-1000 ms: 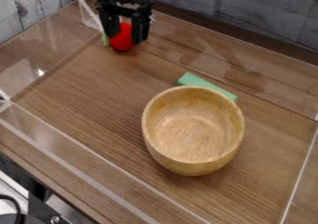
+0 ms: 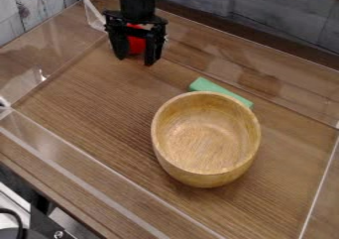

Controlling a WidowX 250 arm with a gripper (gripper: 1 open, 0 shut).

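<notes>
My black gripper (image 2: 135, 43) is at the top left of the table, in front of a red object (image 2: 135, 43), which is mostly hidden behind its fingers. The fingers stand in front of the red object; they do not grip it.
A wooden bowl (image 2: 204, 139) sits at centre right, with a green bar (image 2: 220, 93) just behind it. The table (image 2: 93, 114) is bare at left and front. A wall and raised edge border the back.
The gripper has come slightly toward the front, away from the red object, which is now more covered by it.
</notes>
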